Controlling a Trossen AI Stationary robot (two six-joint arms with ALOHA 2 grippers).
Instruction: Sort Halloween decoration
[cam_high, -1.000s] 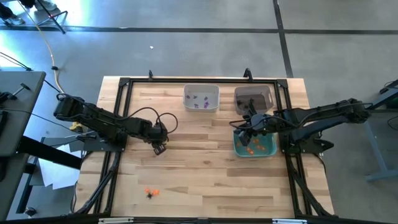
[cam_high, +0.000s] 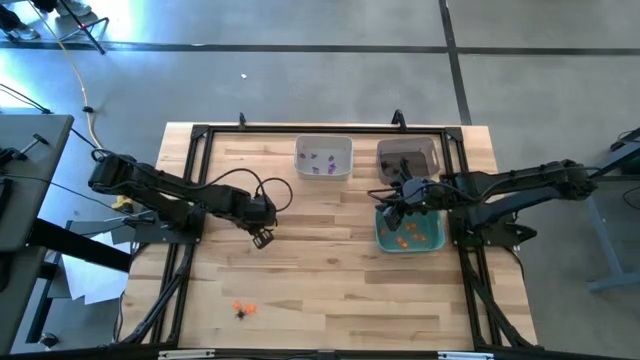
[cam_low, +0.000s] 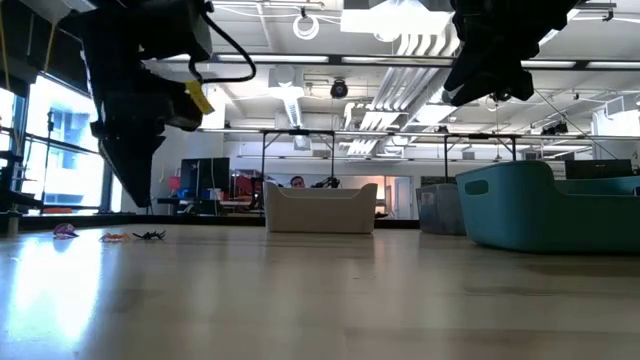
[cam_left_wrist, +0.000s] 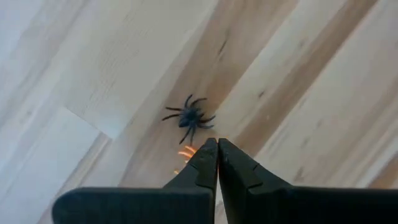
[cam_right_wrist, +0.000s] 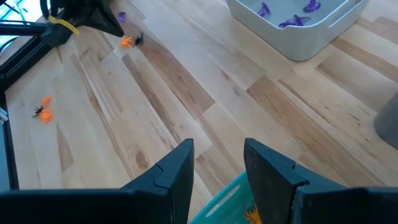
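Note:
With fingertips together and nothing between them, my left gripper is shut above the table. A black spider (cam_left_wrist: 190, 116) lies just beyond its tips in the left wrist view, and an orange spider (cam_left_wrist: 188, 151) is partly hidden behind the fingers. Both also show in the right wrist view, the orange one touching or close to the black, near a purple piece (cam_right_wrist: 122, 17). My right gripper stands open and empty over the teal bin (cam_right_wrist: 219, 202), where an orange spider (cam_right_wrist: 253, 216) is visible. Another cluster of orange and black spiders (cam_high: 242, 309) sits at the front left.
A light grey bin (cam_right_wrist: 298, 46) with several purple pieces stands at the back middle. Beside it is a darker grey bin (cam_high: 432, 155), partly covered by the right arm. The table's middle and front right are bare. A black frame (cam_high: 180, 290) borders the work area.
My left gripper has gone from open around the orange spider to shut, and has risen off the table. Both spiders stay on the wood.

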